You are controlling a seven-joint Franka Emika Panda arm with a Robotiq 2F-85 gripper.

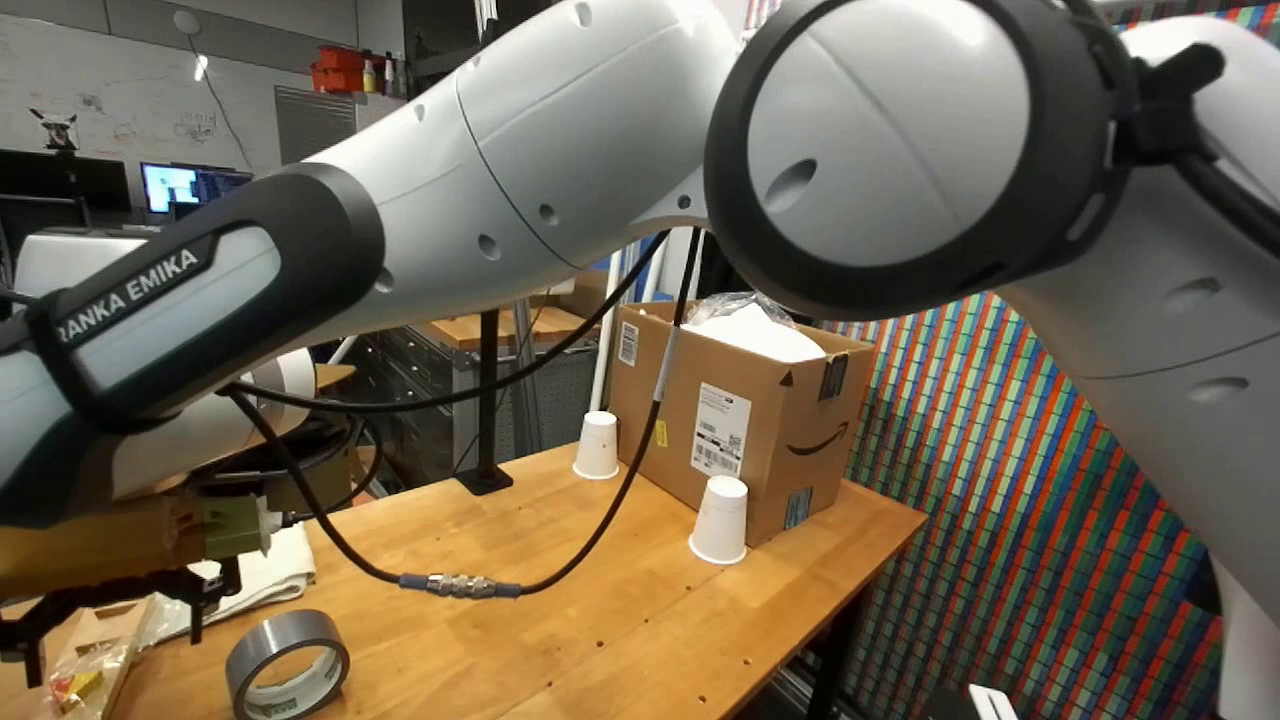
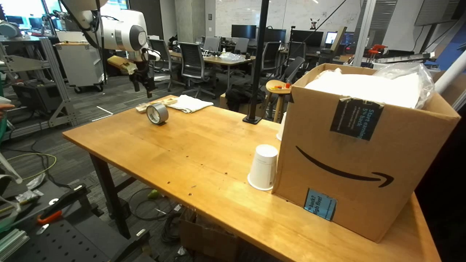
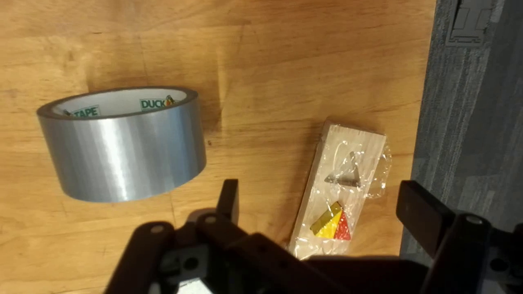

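My gripper is open above the table's far end, its black fingers wide apart. Below the gap lies a pale wooden block [image 3: 338, 154] in clear plastic, with a triangular cutout and small yellow and red pieces. No contact between fingers and block shows. To the left in the wrist view, a grey roll of duct tape [image 3: 125, 152] stands on its edge; exterior view 2 shows the same tape roll [image 2: 158, 114] near the folded white cloth [image 2: 190, 104]. The gripper [image 2: 142, 91] hangs over that end of the table.
Two upside-down white paper cups stand by the large cardboard box [image 1: 708, 396]; the nearer cup [image 1: 720, 522] is in front of it. A black post [image 2: 257, 65] rises at the table's edge. The middle of the wooden table [image 2: 192, 144] is clear.
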